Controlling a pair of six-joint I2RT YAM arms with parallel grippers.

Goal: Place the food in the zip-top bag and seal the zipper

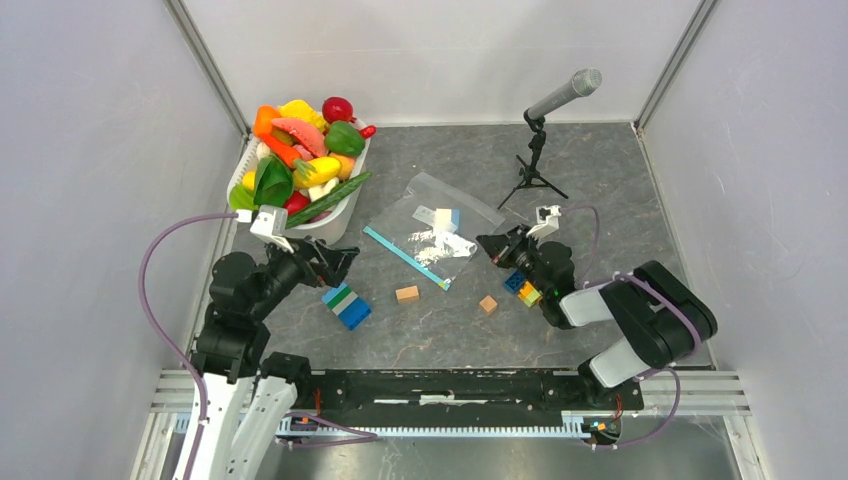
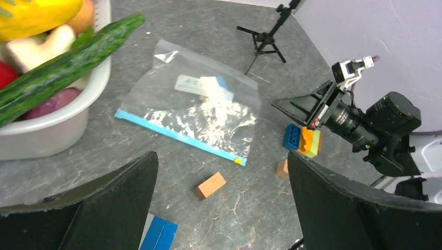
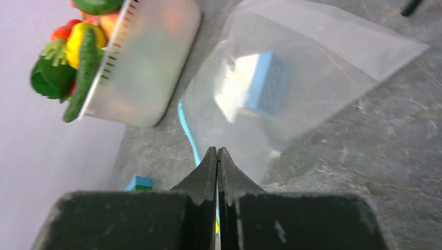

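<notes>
The clear zip bag (image 1: 428,228) lies mid-table with its blue zipper strip (image 1: 400,254) along the near left side. A pale and blue block (image 3: 261,82) shows through its plastic; I cannot tell whether it is inside or under. Play food, including a cucumber (image 2: 68,66), fills the white basket (image 1: 349,212) at the back left. My left gripper (image 1: 338,262) is open and empty, between basket and bag. At the bag's right edge, my right gripper is shut, with nothing visible between its fingertips; the left wrist view shows a small gap to the bag.
Two small wooden blocks (image 1: 407,294) lie in front of the bag. Toy bricks lie near each arm: a blue-green stack (image 1: 347,306) at left, coloured bricks (image 1: 522,287) at right. A microphone stand (image 1: 534,165) stands at the back right.
</notes>
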